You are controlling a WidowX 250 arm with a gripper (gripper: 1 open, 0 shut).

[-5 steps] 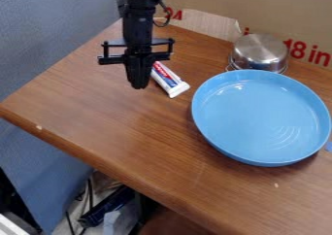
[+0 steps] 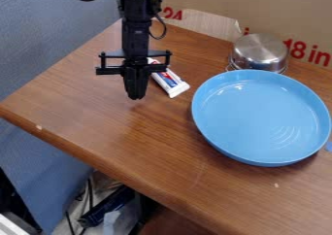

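My black gripper (image 2: 135,87) hangs low over the left middle of the wooden table, fingers pointing down. Whether its fingers are open or shut is hard to tell. Just right of it a white toothpaste tube (image 2: 170,82) with red and blue print lies on the table, partly behind the gripper. A large blue plate (image 2: 259,117) rests on the right side of the table, and a steel pot (image 2: 259,51) stands behind it.
Cardboard with red print (image 2: 306,30) backs the table. The table's left and front area (image 2: 143,142) is bare wood. Beyond the left edge are a blue-grey wall and cables below.
My gripper has moved slightly down and shifted a little over the last second. The tube, plate and pot have not moved.
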